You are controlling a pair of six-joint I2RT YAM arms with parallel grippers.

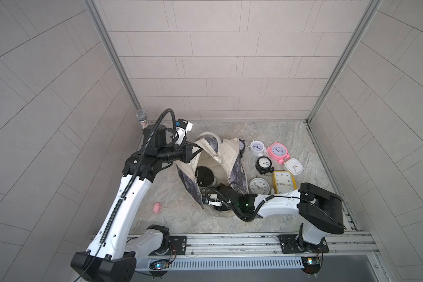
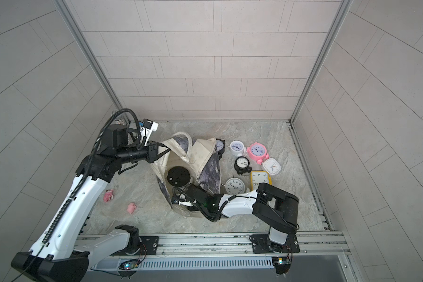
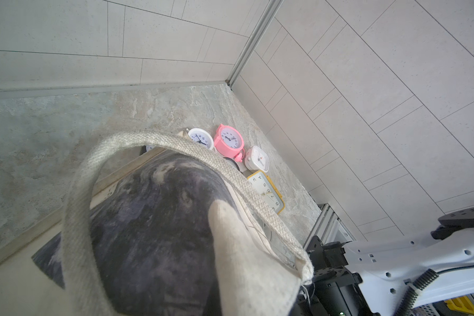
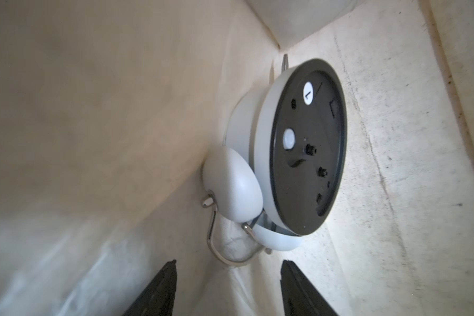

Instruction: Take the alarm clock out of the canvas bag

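The canvas bag (image 1: 221,164) stands with its mouth facing up and forward. Inside it lies a white twin-bell alarm clock (image 4: 310,152), its black back showing and its bells and wire handle toward my right gripper. That gripper is open within the bag, short of the clock, with nothing between its fingers. From above, the clock (image 1: 205,176) appears as a black disc with a pale side. My left gripper (image 1: 201,149) is shut at the bag's left rim; whether canvas is pinched in it is hard to tell.
Right of the bag sit several clocks, among them a pink one (image 1: 278,151), a yellow one (image 1: 283,182) and a black one (image 1: 264,164). A pink object (image 1: 157,207) lies on the left. A jar (image 1: 142,117) stands at back left.
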